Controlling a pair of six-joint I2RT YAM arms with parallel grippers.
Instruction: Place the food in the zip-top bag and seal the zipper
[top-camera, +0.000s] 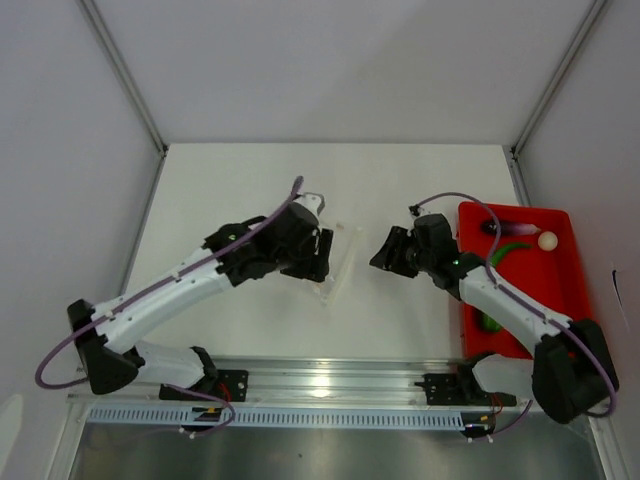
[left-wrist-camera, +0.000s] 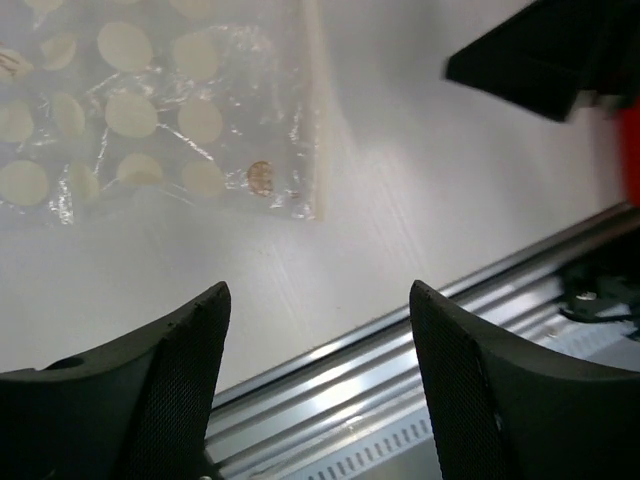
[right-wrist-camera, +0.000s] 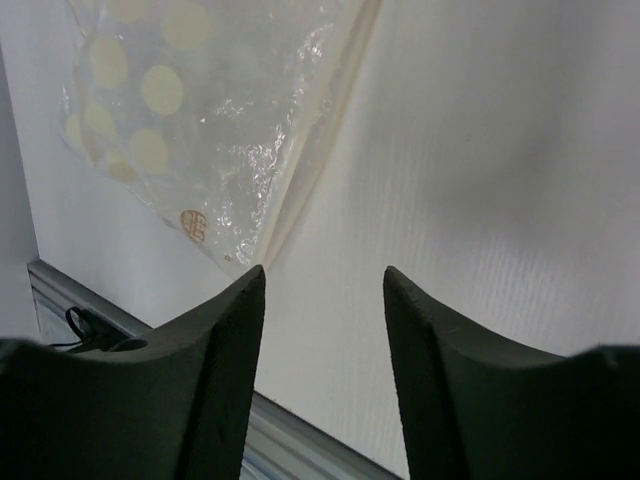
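A clear zip bag with pale dots (left-wrist-camera: 130, 115) lies flat on the white table, partly hidden under my left arm in the top view. My left gripper (top-camera: 305, 255) is open above it; in its wrist view the fingers frame bare table beside the bag's edge. My right gripper (top-camera: 395, 255) is open to the right of the bag, nothing between its fingers; its wrist view shows the zipper edge (right-wrist-camera: 290, 170) just beyond the left finger. An eggplant (top-camera: 505, 228), a long green vegetable (top-camera: 510, 250) and a pale round item (top-camera: 547, 241) lie in the red bin.
The red bin (top-camera: 575, 300) fills the table's right side, with another green item (top-camera: 488, 322) partly hidden by the right arm. The back and left of the table are clear; a metal rail (top-camera: 320, 365) runs along the front.
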